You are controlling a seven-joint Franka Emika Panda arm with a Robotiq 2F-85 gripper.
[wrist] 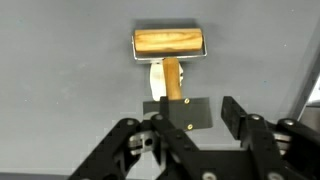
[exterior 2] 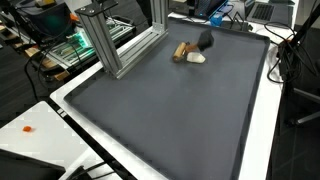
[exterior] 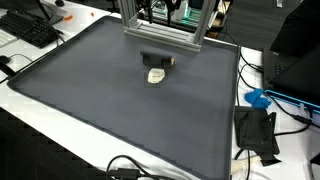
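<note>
In the wrist view my gripper is open, its two dark fingers apart, with nothing visibly held. Beyond and between the fingertips lies a dark flat blade (wrist: 195, 114) with a wooden handle (wrist: 173, 80). A wooden roller (wrist: 168, 41) in a metal frame shows above the handle, and a pale rounded piece (wrist: 157, 79) is partly hidden by it. Exterior view 1 shows a dark, cylinder-like shape (exterior: 155, 58) behind the pale piece (exterior: 155, 75). Exterior view 2 shows a wooden part (exterior 2: 180, 50) beside the pale piece (exterior 2: 196, 58) and a dark part (exterior 2: 205, 40).
A silver-grey frame (exterior: 170, 37) stands at the back of the dark mat (exterior: 120, 100). Much of the mat in front of the objects is clear. To the right, off the mat, lie a blue item (exterior: 257, 98) and a black device (exterior: 255, 130) with cables.
</note>
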